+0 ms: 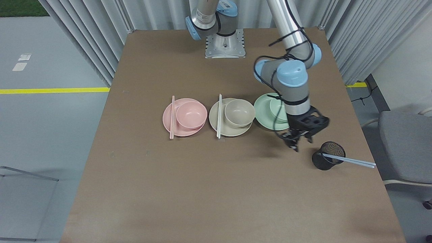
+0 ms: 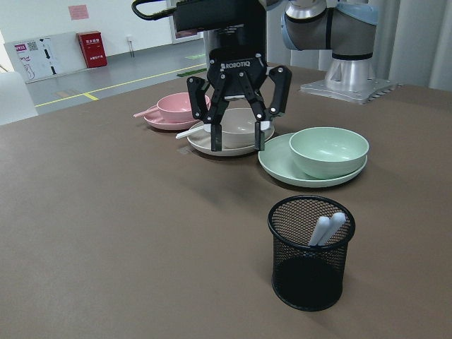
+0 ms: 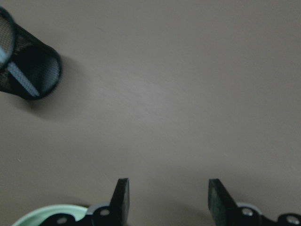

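My gripper (image 2: 237,138) stands open above the table in front of the cream and green settings, nothing between its fingers. A black mesh holder (image 2: 308,275) stands at the right, two pale chopsticks (image 1: 352,160) resting in it. Three settings form a row: a pink bowl (image 1: 191,114) on a pink plate with pink chopsticks (image 1: 172,117), a cream bowl (image 1: 239,112) on a cream plate with white chopsticks (image 1: 219,116), and a green bowl (image 2: 328,157) on a green plate (image 2: 279,162), partly hidden by the arm in the front view.
The brown table (image 1: 226,194) is clear across its near part and left side. The robot's base plate (image 1: 225,50) is at the back. A grey chair (image 1: 406,147) stands beside the right edge.
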